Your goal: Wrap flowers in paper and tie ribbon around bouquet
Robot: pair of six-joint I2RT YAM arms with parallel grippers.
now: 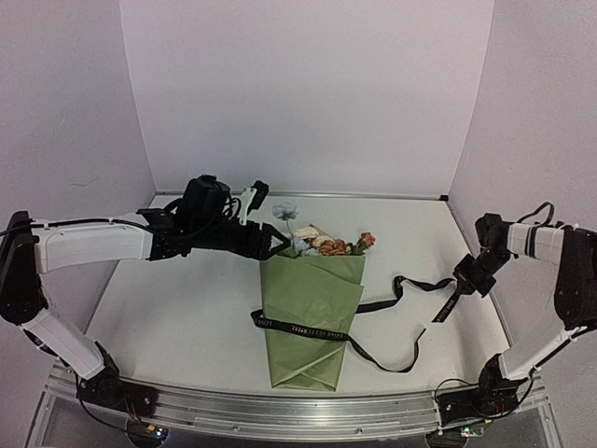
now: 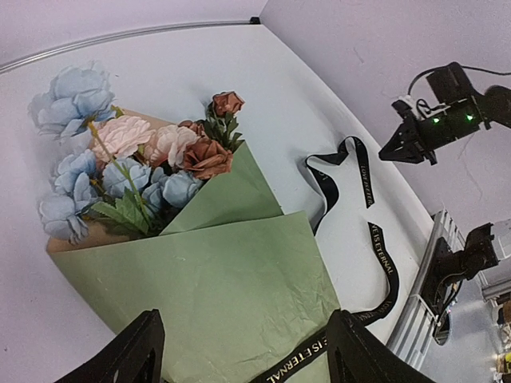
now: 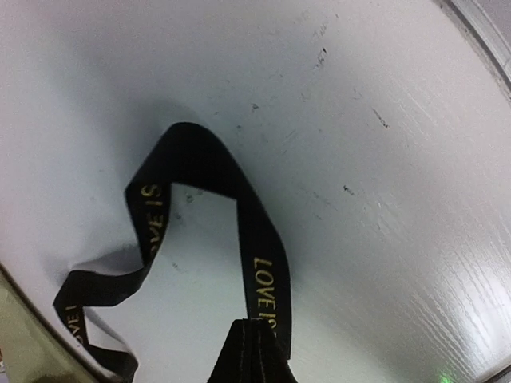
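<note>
The bouquet of fake flowers (image 1: 326, 245) in green wrapping paper (image 1: 312, 280) lies mid-table. A black ribbon with gold lettering (image 1: 298, 329) crosses the paper's front; one tail (image 2: 387, 263) curls to the right. The other tail (image 3: 267, 287) comes out from the paper's right edge and lies on the table, bent back on itself. Above the flowers' left side, my left gripper (image 1: 280, 245) stands open, its fingers (image 2: 137, 347) wide apart and empty. My right gripper is shut over that second tail near its end; no ribbon shows between its fingertips.
Bare white table (image 1: 177, 308) stretches left of the bouquet. At the right, the right arm (image 1: 536, 243) is close to the side wall (image 1: 532, 140). A metal rail (image 1: 308, 406) runs along the front edge.
</note>
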